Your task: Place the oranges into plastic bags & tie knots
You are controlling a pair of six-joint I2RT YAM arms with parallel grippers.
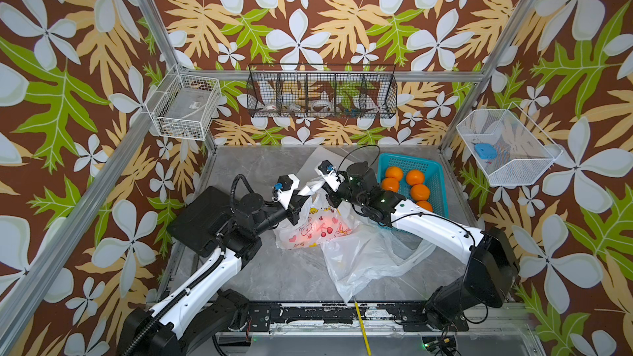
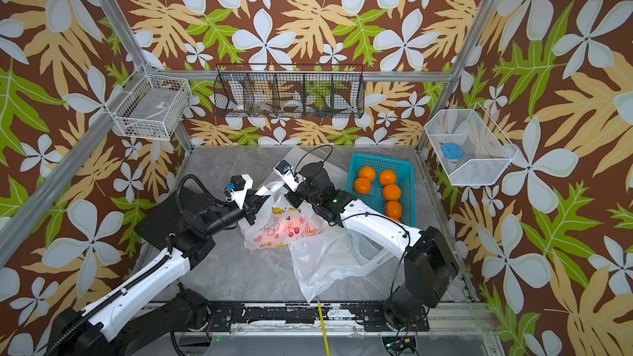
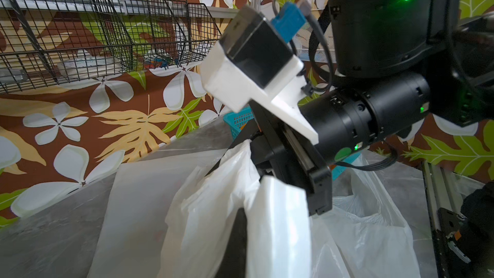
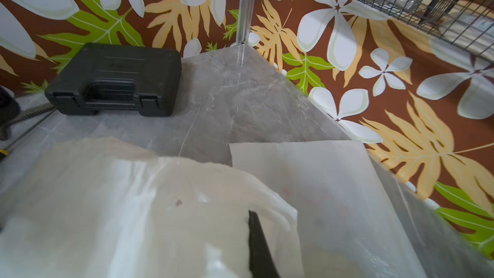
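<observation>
A white plastic bag with a pink cartoon print (image 1: 315, 227) lies mid-table, its top gathered up between my grippers. My left gripper (image 1: 300, 194) is shut at the bag's top, white plastic (image 3: 278, 226) around its dark finger in the left wrist view. Just right of it, my right gripper (image 1: 326, 191) is shut, with plastic draped about its finger in the right wrist view; whether either pinches it is hard to tell. A second clear bag (image 1: 356, 270) lies flat in front. Several oranges (image 2: 391, 192) sit in a teal basket (image 2: 408, 178) at the right.
A black case (image 4: 115, 79) lies at the table's left. A white sheet (image 4: 308, 185) lies behind the bag. Wire baskets (image 1: 321, 92) hang on the back and side rails. The back left of the table is clear.
</observation>
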